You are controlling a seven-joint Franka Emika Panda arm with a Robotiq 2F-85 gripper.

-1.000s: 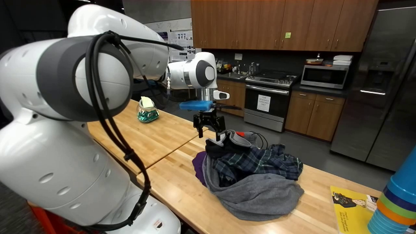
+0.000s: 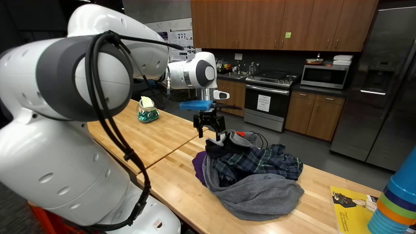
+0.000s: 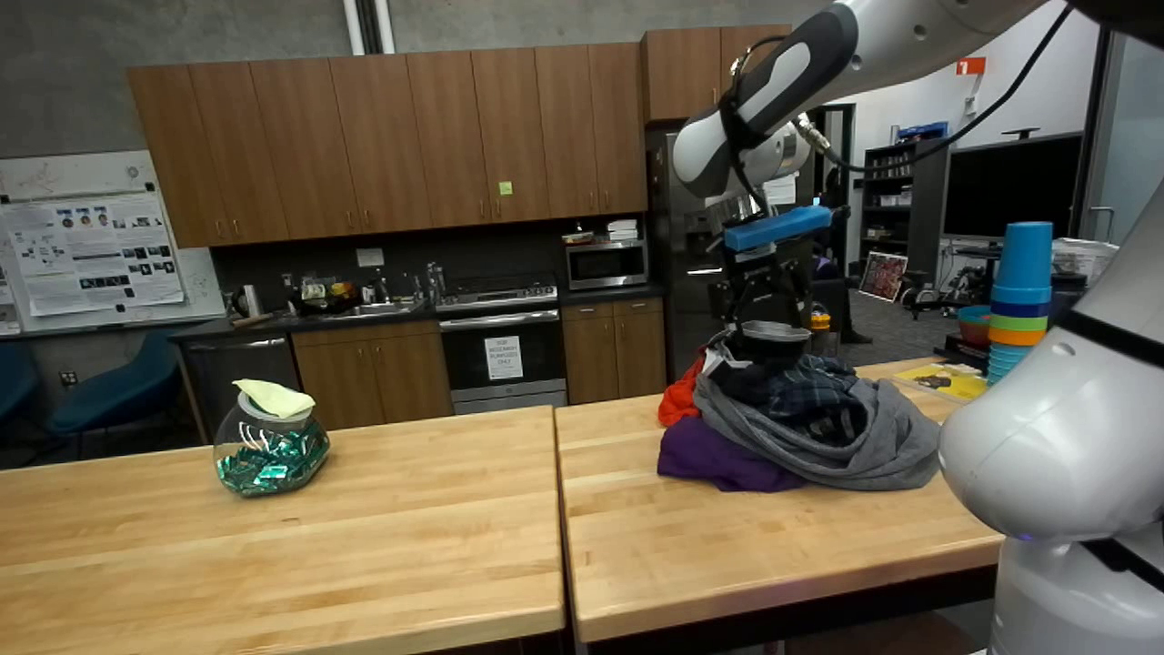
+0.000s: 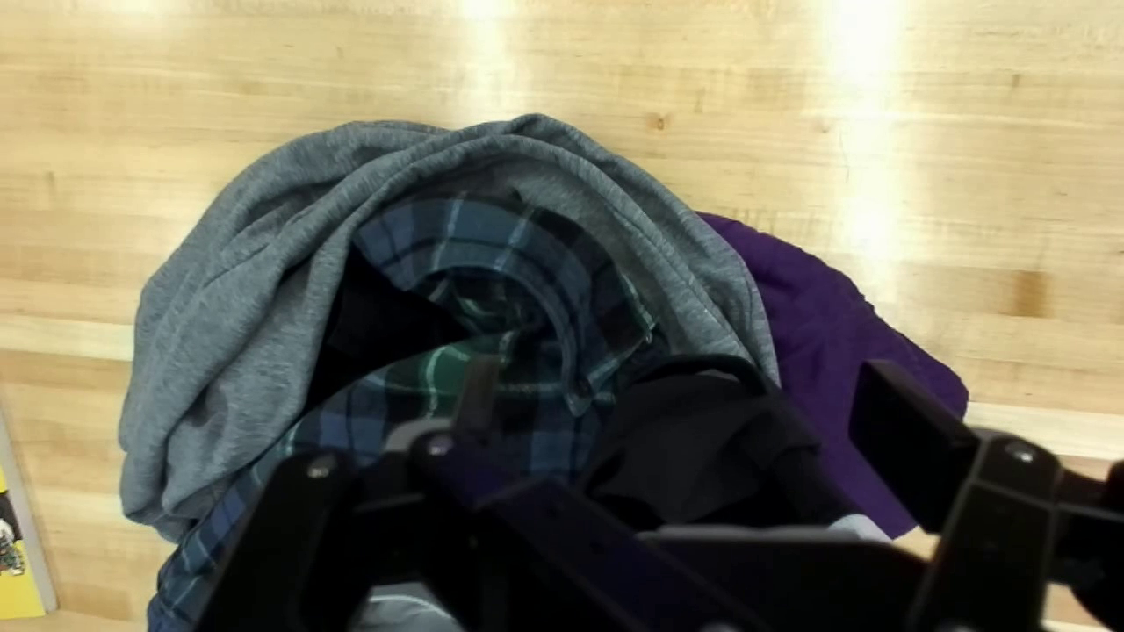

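My gripper (image 2: 209,136) stands open, pointing down above the back-left part of a clothes heap. The wrist view shows its dark fingers (image 4: 911,442) spread wide over the black cloth (image 4: 716,442), with nothing seen held. A grey garment (image 2: 261,195) drapes over the front of the heap. On top lies a dark plaid shirt (image 2: 259,160); beside it is the black garment with a grey lining. Purple cloth (image 3: 720,457) sticks out at one side, and a bit of red-orange cloth (image 3: 682,395) shows behind. Whether a fingertip touches the cloth I cannot tell.
A glass jar with green-wrapped contents (image 3: 273,448) stands on the other wooden table (image 3: 426,513). A yellow book (image 2: 353,210) and a stack of colourful cups (image 2: 394,195) occupy the far end of the clothes table. Bare wood surrounds much of the heap.
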